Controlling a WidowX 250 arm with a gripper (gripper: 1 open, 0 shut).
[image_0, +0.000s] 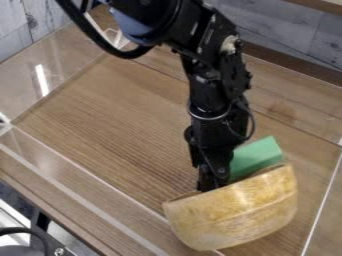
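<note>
My black gripper (214, 165) is low at the right front of the wooden tray, its fingers down beside a green object (261, 155) and a tan, mottled curved piece (230, 214). The tan piece lies in front of the fingertips, and the green object is just behind it to the right. The fingers look shut, but their tips are largely hidden, so which piece is between them is hard to tell.
The wooden tray floor (100, 130) is bare to the left and behind the arm. Pale edges border it at left and right, and grey wood-look walls stand at the back.
</note>
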